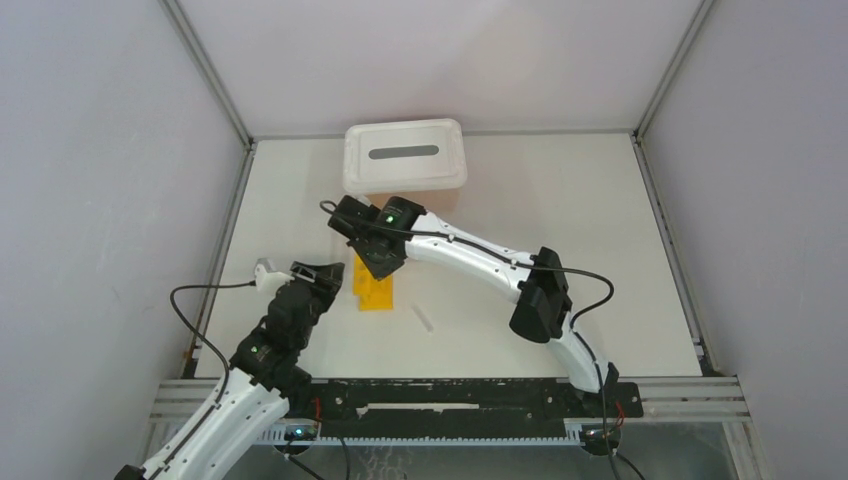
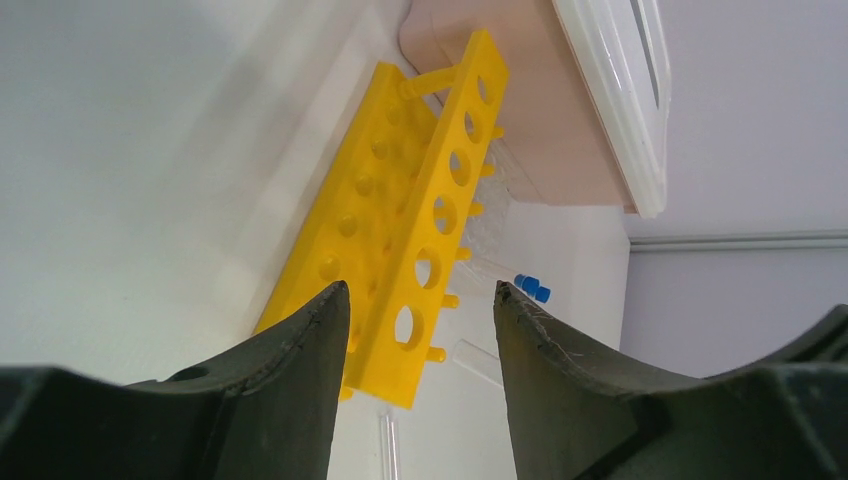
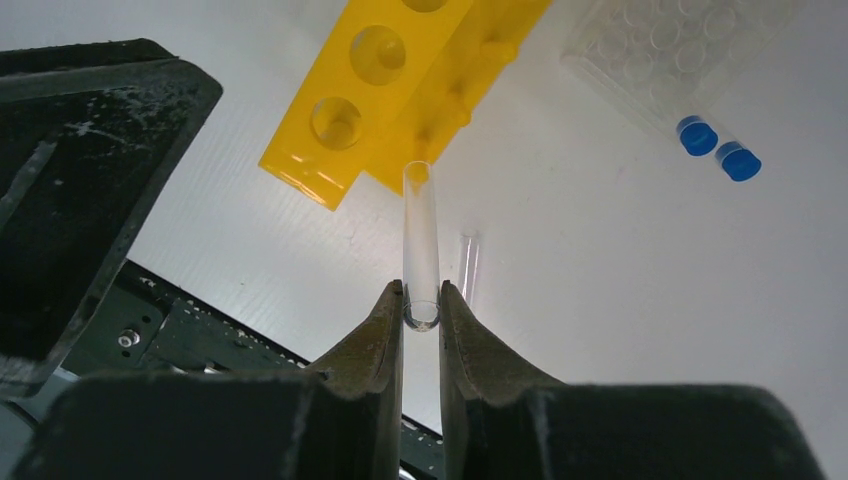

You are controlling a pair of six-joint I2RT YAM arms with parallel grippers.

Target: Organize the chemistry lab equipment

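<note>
A yellow test tube rack (image 1: 375, 291) stands left of the table's middle. My right gripper is shut on the round end of a clear test tube (image 3: 421, 230), whose open mouth points toward the near end of the rack. Another clear tube (image 3: 469, 258) lies on the table just beyond; from above, a lying tube (image 1: 422, 318) shows right of the rack. My left gripper stands open, left of the rack in the top view. In its wrist view the rack (image 2: 425, 250) lies beyond the fingertips, and nothing is seen held between them.
A transparent holder with round holes (image 3: 680, 40) sits beyond the rack, with two blue caps (image 3: 718, 148) at its edge. A lidded white box (image 1: 404, 154) stands at the back. The right half of the table is clear.
</note>
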